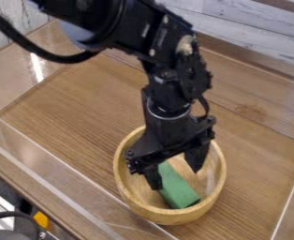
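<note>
A round wooden bowl (175,214) sits on the table at the lower middle, with a green oblong block (177,190) lying in it. My black gripper (169,161) hangs inside the bowl's rim over the upper part of the block, its fingers open. The block's upper end is hidden under the gripper, and whether the fingers touch it cannot be told.
The wooden table (75,117) is clear to the left and right of the bowl. A clear plastic edge runs along the lower left, with cables beyond it. A pale wall board stands at the back.
</note>
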